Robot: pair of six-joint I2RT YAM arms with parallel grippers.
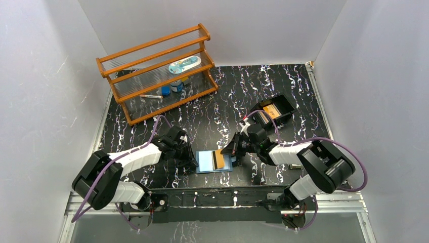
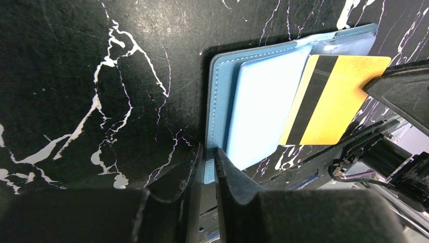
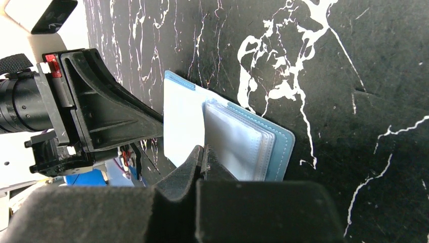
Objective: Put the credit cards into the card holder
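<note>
The light-blue card holder (image 1: pixel 205 161) lies open on the marble surface between my grippers, its clear sleeves showing in the right wrist view (image 3: pixel 235 142). A yellow card with a black stripe (image 2: pixel 346 96) stands on edge over its right half, held in the tips of my right gripper (image 1: pixel 227 152), which is shut. My left gripper is at the holder's left edge, its fingertips low and close together with a narrow gap, touching or very near the edge.
A black box (image 1: pixel 286 106) with more cards stands at the back right. A wooden rack (image 1: pixel 152 55) with small items fills the back left. The surface between them is clear.
</note>
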